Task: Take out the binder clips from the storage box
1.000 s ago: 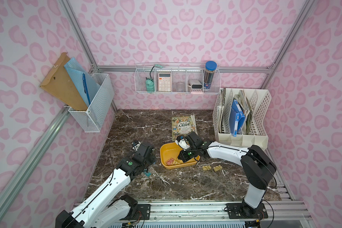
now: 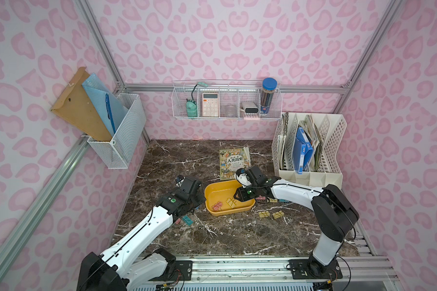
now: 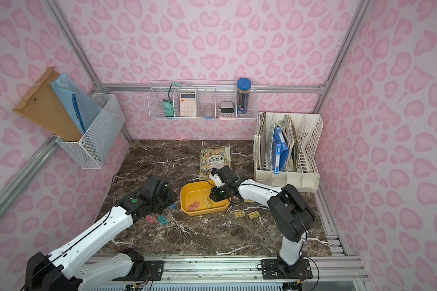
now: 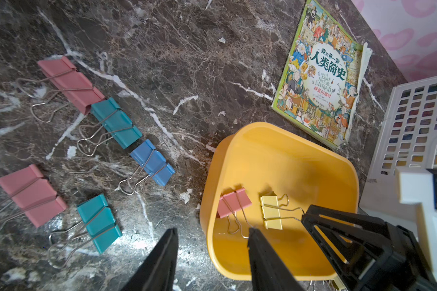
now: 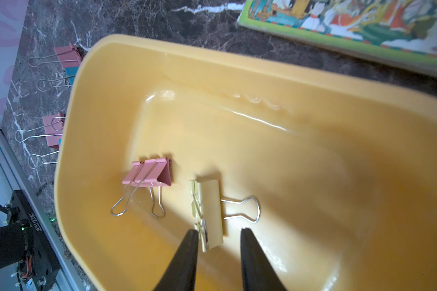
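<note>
The yellow storage box (image 2: 221,188) holds a pink clip (image 5: 145,169) and a pale yellow clip (image 5: 209,211), seen closely in the right wrist view. My right gripper is over the box, open, its fingertips by the yellow clip, nothing between them. My left gripper hangs above the table at the box's left side, fingers apart and empty. Pink clips (image 4: 31,196), teal clips (image 4: 97,225) and a blue clip (image 4: 153,162) lie on the table left of the box.
A book (image 2: 234,160) lies behind the box. A white file holder (image 2: 330,169) stands at the back right. More yellow clips (image 2: 277,214) lie right of the box. Bare table shows at the back left.
My left arm has moved slightly toward the back and right. My right gripper has shifted a little right and back over the box.
</note>
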